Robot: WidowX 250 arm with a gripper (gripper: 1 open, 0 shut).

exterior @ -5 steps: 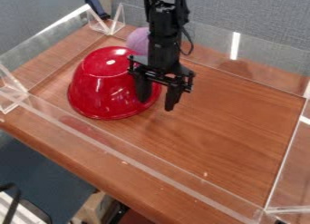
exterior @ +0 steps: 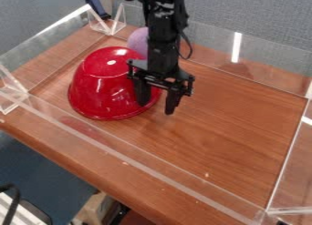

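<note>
A large red upturned bowl (exterior: 105,90) rests on the wooden table at the left. The black gripper (exterior: 159,96) hangs from above at the bowl's right side, its fingers overlapping the bowl's edge in this view. Whether the fingers are open or closed on the rim is hard to tell. A purple round object (exterior: 139,41) sits behind the arm, partly hidden by it.
Clear plastic walls line the table (exterior: 220,147) on its sides. The right half of the table is bare. A dark blue object (exterior: 97,5) is outside at the back left.
The arm and gripper have shifted very slightly by the bowl's right side; the bowl looks unmoved.
</note>
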